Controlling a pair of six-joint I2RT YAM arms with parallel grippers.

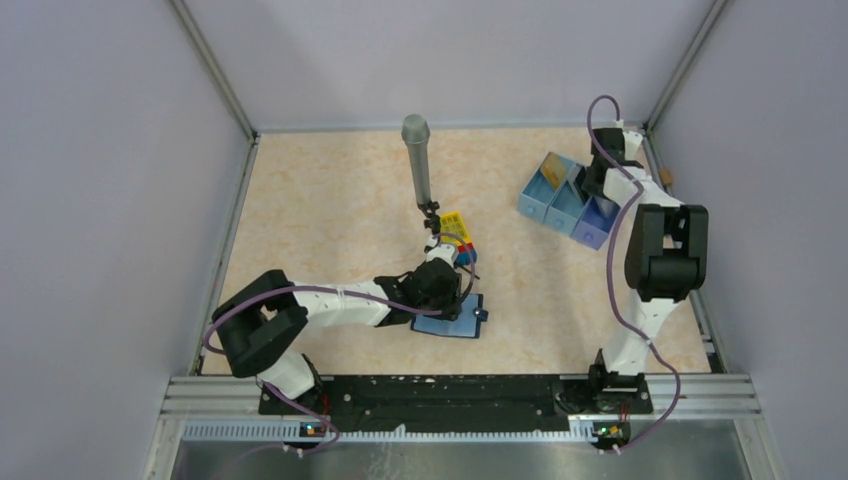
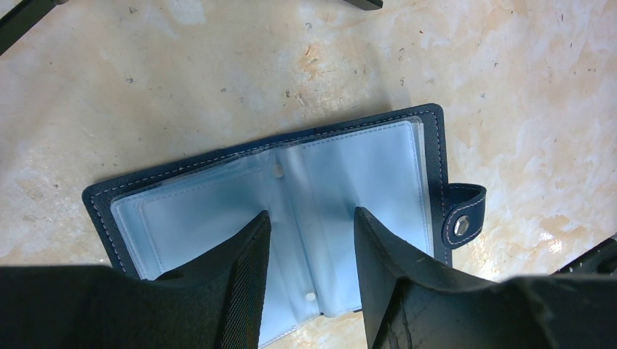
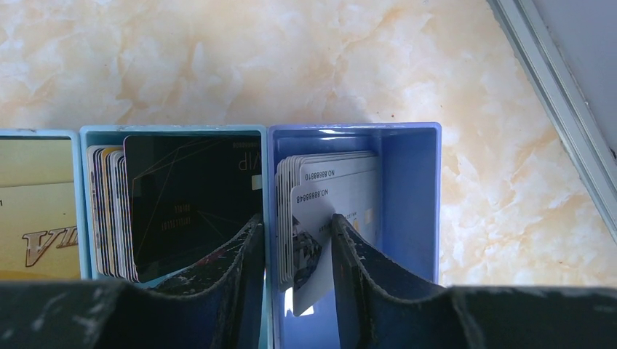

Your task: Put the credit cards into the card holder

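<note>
The card holder (image 2: 378, 174) lies spread open on the table, with clear sleeves, a dark blue cover and a snap tab at its right. My left gripper is over it, open, and only clear sleeve shows between its fingers. In the right wrist view, silvery-white cards (image 3: 349, 203) lean in the violet bin, the front one tilted. A black VIP card (image 3: 189, 196) stands before other cards in the blue bin. My right gripper is open, one finger on each side of the bins' shared wall and the white cards. Whether it touches them, I cannot tell.
A third bin (image 3: 36, 167) at the left holds a gold card. Near the middle of the table lies a yellow, red and blue item (image 1: 455, 228), close to a grey camera post (image 1: 419, 165). Much of the table's left side is clear.
</note>
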